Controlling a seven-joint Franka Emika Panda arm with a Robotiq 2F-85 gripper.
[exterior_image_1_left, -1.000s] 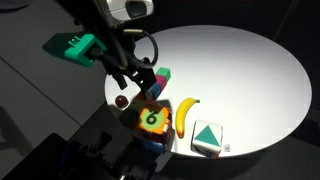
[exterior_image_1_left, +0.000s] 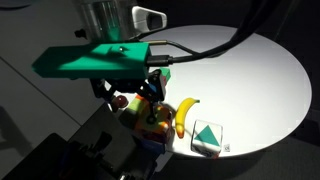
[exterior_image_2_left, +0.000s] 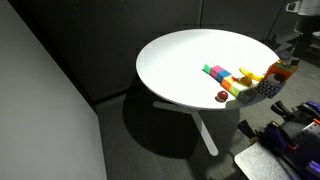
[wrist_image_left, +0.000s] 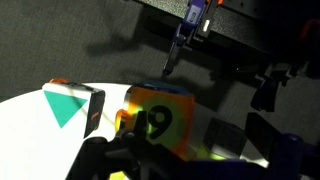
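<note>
A cube with an orange and green face bearing a dark numeral (wrist_image_left: 158, 122) lies near the table edge, under my gripper. In exterior view 1 the same numbered cube (exterior_image_1_left: 152, 128) is partly covered by the dark fingers above it. My gripper is open in the wrist view, its two dark fingers standing wide apart at the bottom. Whether they touch the cube is not clear. A yellow banana (exterior_image_1_left: 181, 118) lies just right of the cube, and a white cube with a green triangle (exterior_image_1_left: 207, 138) sits farther right.
A dark red ball (exterior_image_2_left: 222, 96) and a row of coloured blocks (exterior_image_2_left: 223, 76) rest on the round white table (exterior_image_2_left: 190, 50). The table's far part is clear. A dark block (wrist_image_left: 225, 136) sits near the right finger.
My gripper has turned and moved a short way, with one finger now over the numbered cube. The cube, banana and triangle cube show no clear movement.
</note>
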